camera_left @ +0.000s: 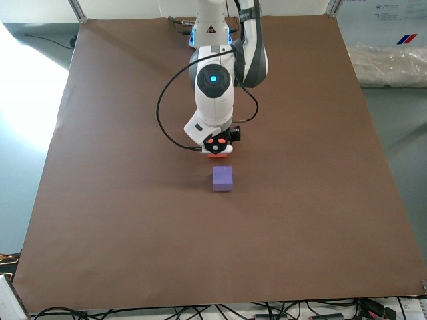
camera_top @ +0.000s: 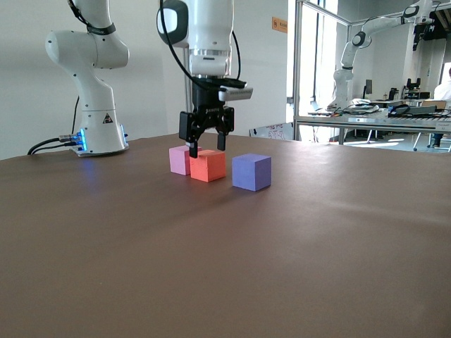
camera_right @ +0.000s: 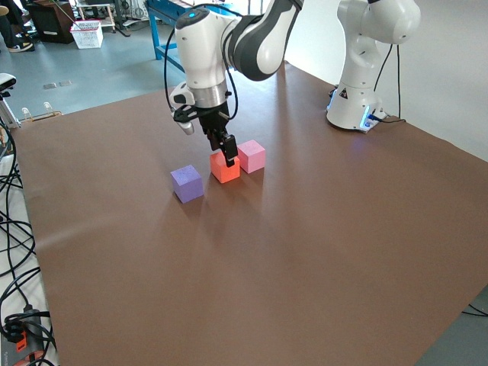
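Observation:
Three cubes stand in a row on the brown table: a pink cube (camera_right: pixel 252 156) (camera_top: pixel 180 160), a red cube (camera_top: pixel 208 166) (camera_right: pixel 225 168) in the middle and a purple cube (camera_left: pixel 222 178) (camera_top: pixel 251 172) (camera_right: pixel 187 183). My black gripper (camera_top: pixel 207 149) hangs over the red and pink cubes, its two fingers apart, with nothing seen held between them. In the camera left view the gripper hides most of the red cube and all of the pink one.
The brown table (camera_left: pixel 220 247) is clear around the cubes. My arm's white base (camera_top: pixel 99 134) stands at the back of the table. Cables run along the near edge outside the tabletop.

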